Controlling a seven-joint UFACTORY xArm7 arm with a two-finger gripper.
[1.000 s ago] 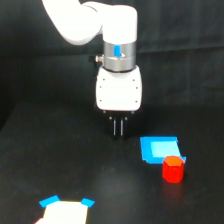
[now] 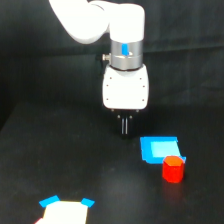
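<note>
My gripper [image 2: 125, 126] hangs over the black table in the camera view, fingers pointing down. Its two thin fingers sit close together, and whether any gap is left between them is too small to make out. No object shows between them. To the right and nearer the camera stands a red cylinder [image 2: 173, 169], upright, apart from the gripper. It is at the near right corner of a blue-edged square [image 2: 149, 151] with a paler middle, and hides part of that corner.
A white sheet [image 2: 65, 213] with blue corner pieces [image 2: 88, 202] is cut off by the bottom edge at left. Something small and red [image 2: 39, 220] shows beside it. Most of the dark table is bare.
The arm has shifted slightly to the right, and the gripper sits a little to the right too. The red cylinder, blue square and white sheet have stayed put.
</note>
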